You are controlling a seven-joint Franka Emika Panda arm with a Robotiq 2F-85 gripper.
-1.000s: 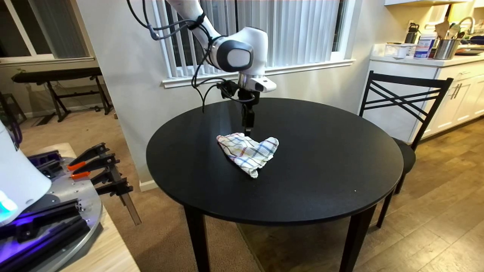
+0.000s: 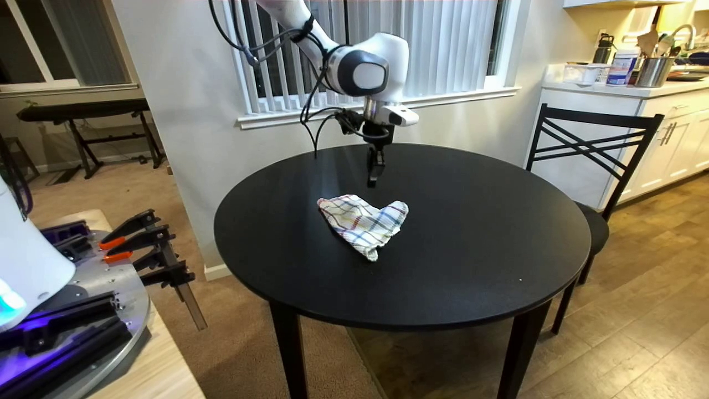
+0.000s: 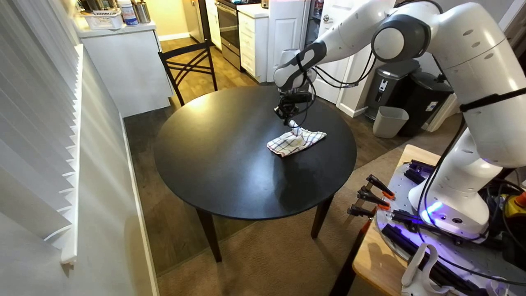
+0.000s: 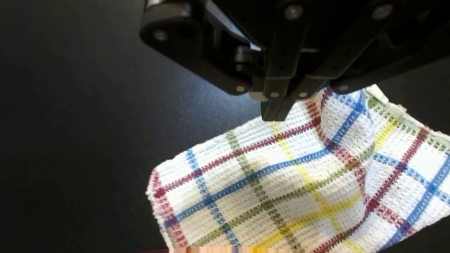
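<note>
A white cloth [image 2: 362, 223] with red, blue, yellow and olive checks lies on the black round table [image 2: 478, 233], partly folded, with one corner raised in a ridge. In the wrist view the cloth [image 4: 261, 181] fills the lower right, and its upper part is hidden behind the gripper. My gripper is shut, its fingertips together, and no cloth shows between them. From exterior view 1, the gripper [image 2: 373, 180] hangs above the tabletop on the far side of the cloth, apart from it. Exterior view 2 has the gripper [image 3: 286, 119] over the cloth's back edge.
Apart from the cloth, the tabletop is bare, with wide free room around it. A black chair [image 2: 601, 153] stands close to the table's far right. The window sill [image 2: 458, 100] runs behind the arm. Cables [image 2: 309, 100] hang loosely along the arm.
The arm has shifted right in exterior view 1, and the gripper's tip has risen from near the cloth's far edge. The cloth has stayed in place with the same folds.
</note>
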